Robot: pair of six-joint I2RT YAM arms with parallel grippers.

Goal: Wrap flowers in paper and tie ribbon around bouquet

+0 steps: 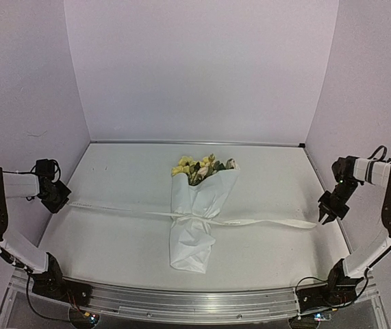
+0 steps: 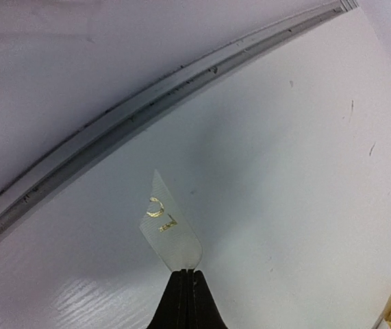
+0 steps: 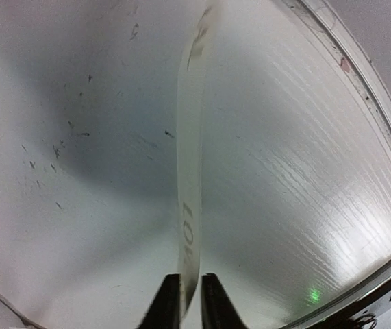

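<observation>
The bouquet [image 1: 205, 195] lies mid-table, yellow and pale flowers [image 1: 190, 166] showing at the top of its white paper wrap. A white ribbon [image 1: 250, 222] crosses the wrap, which is cinched at the crossing. At the left table edge my left gripper is shut on the ribbon, a short lettered end [image 2: 171, 226] sticking out past the fingertips. My right gripper stands open at the right edge; in its wrist view the ribbon's other length [image 3: 190, 171] runs down between the parted fingers. Details of the crossing are too small to tell.
The white table [image 1: 270, 257] is bare on both sides of the bouquet. A metal rail [image 1: 195, 295] borders the front edge, and walls close off the back and sides.
</observation>
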